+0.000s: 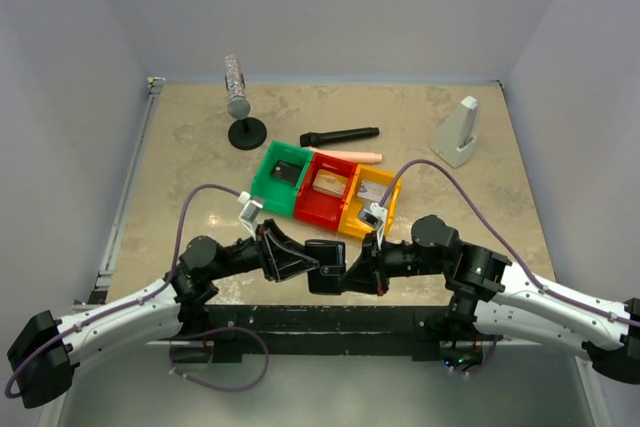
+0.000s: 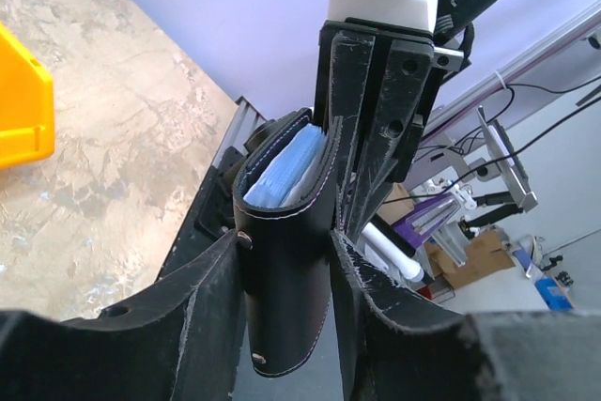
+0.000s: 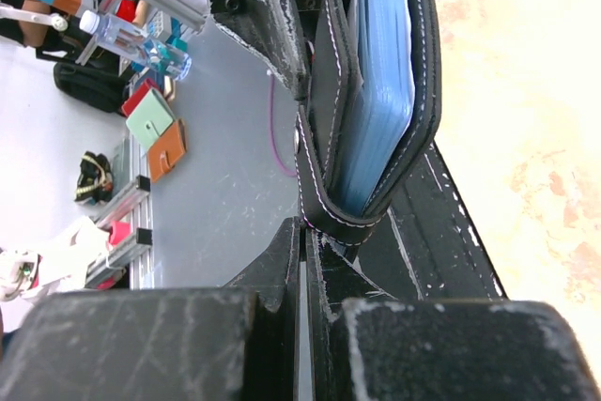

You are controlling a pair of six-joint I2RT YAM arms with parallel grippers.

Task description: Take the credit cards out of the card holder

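Observation:
A black leather card holder (image 1: 326, 269) is held upright between both grippers at the table's front edge. Its open top shows a stack of light blue cards (image 2: 282, 166) (image 3: 376, 91), still inside. My left gripper has its fingers on either side of the holder, part open around it; how firmly they grip is unclear. My right gripper is shut on the holder's edge from the opposite side.
Green (image 1: 267, 187), red (image 1: 310, 205) and yellow (image 1: 355, 217) bins with items lie behind. A microphone (image 1: 340, 136), a stand (image 1: 245, 133) and a white object (image 1: 455, 137) stand farther back.

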